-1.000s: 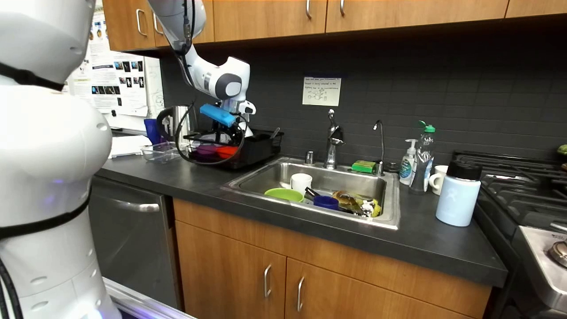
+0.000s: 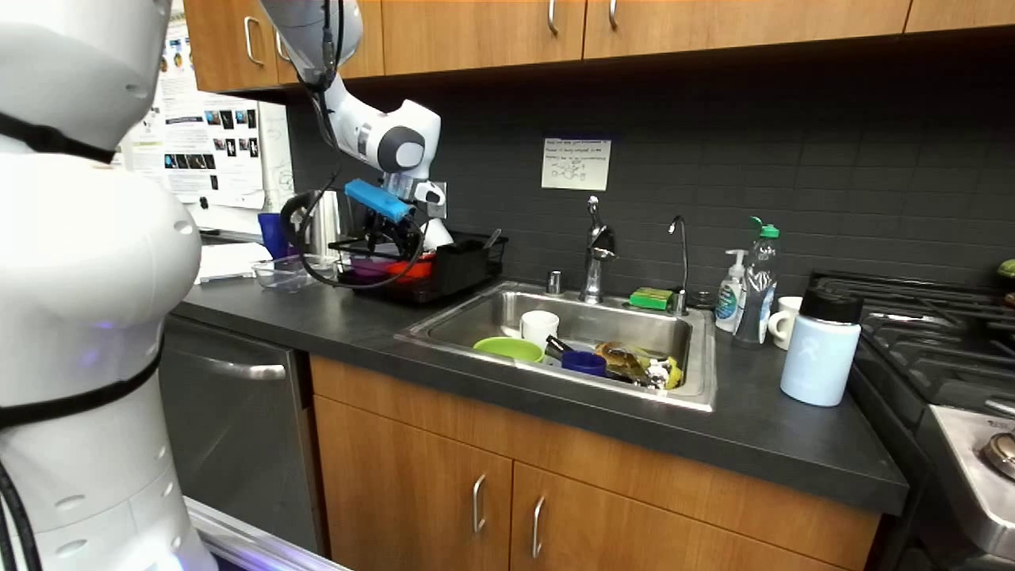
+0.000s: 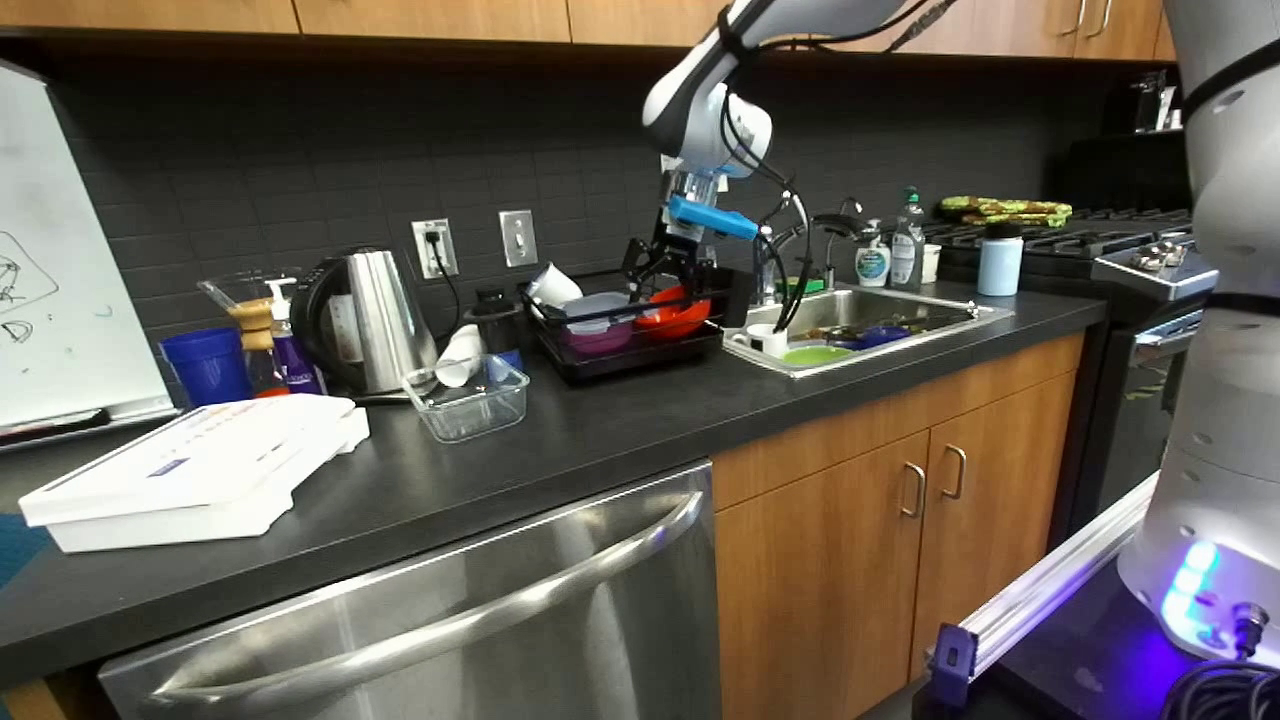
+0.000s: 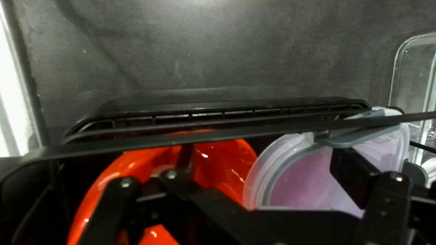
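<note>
Over the black dish rack [image 3: 576,360] my gripper [image 3: 662,266] points downward, its fingers apart. In the wrist view, one of its fingers [image 4: 187,159] is over the glossy red bowl [image 4: 229,163] and the other lies across a purple container with a clear, grey-edged lid [image 4: 302,179]. Nothing is clearly held between them. Both dishes stand side by side in the rack, partly hidden by the fingers. Whether a finger touches the container cannot be told.
Right of the rack is the sink [image 2: 699,381] with several dishes inside. A clear glass dish [image 3: 474,414], a metal kettle [image 3: 390,318] and a white box [image 3: 204,468] occupy the counter on the other side. Bare counter runs in front of the rack.
In exterior view 1 the arm's wrist and gripper have shifted slightly left and a little up. The dishes in the sink look unmoved.
</note>
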